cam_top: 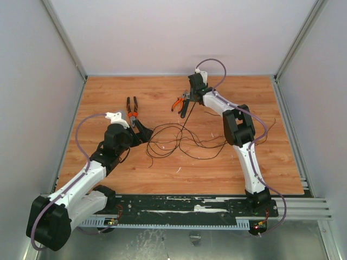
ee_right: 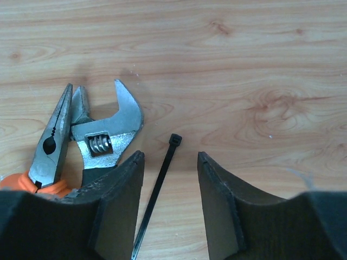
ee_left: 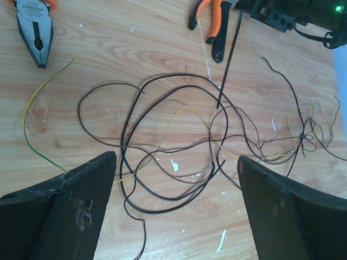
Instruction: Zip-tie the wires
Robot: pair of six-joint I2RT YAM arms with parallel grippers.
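A black zip tie [ee_right: 158,187] lies on the wood, its square head between the fingertips of my right gripper as that view looks down. The right fingers stand part open, with clear gaps on both sides of the tie. In the left wrist view the tie's tail end [ee_left: 227,71] reaches the tangle of black wires [ee_left: 179,146], where a yellow-green wire [ee_left: 40,89] also runs. My left gripper hangs open above the left part of that tangle, nothing held between its wide-set fingers.
An adjustable wrench [ee_right: 111,130] and orange-handled pliers [ee_right: 51,143] lie close left of the right gripper. More orange-handled pliers [cam_top: 132,107] lie behind the left gripper. Bare wood [cam_top: 162,179] is clear at the front.
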